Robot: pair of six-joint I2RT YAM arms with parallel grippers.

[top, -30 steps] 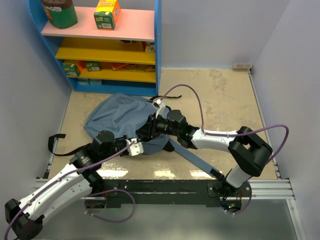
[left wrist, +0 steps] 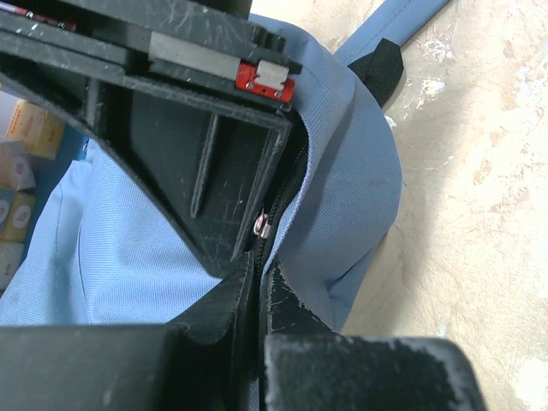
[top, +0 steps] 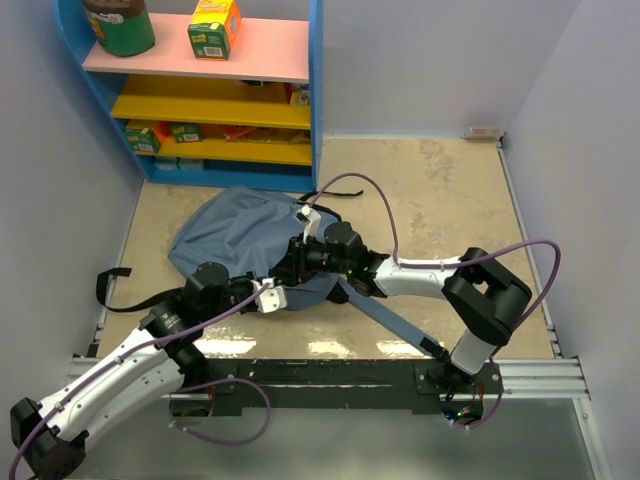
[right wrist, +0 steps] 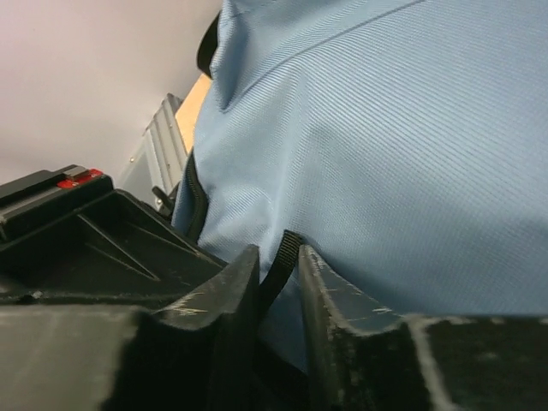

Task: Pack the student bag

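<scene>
The blue school bag [top: 235, 235] lies on the floor in front of the shelf. In the left wrist view, my left gripper is shut on the bag's edge beside the black zipper. A small metal zipper pull [left wrist: 262, 224] shows on that zipper, close to the dark body of the other gripper. My right gripper is at the same edge, its fingers slightly apart. Between its fingertips lies the end of a black band [right wrist: 289, 247], with blue cloth visible beside it. In the top view both grippers meet at the bag's front edge, where the arms hide the contact.
The blue-framed shelf [top: 210, 172] stands behind the bag, holding several boxes, among them an orange-green box [top: 213, 30]. A blue strap [top: 385, 320] stretches right across the floor, below the right arm. Free floor [top: 430, 190] lies at the right rear.
My right arm's elbow has shifted left and up in the top view, and its gripper has tilted a little. The left arm and the bag look unchanged.
</scene>
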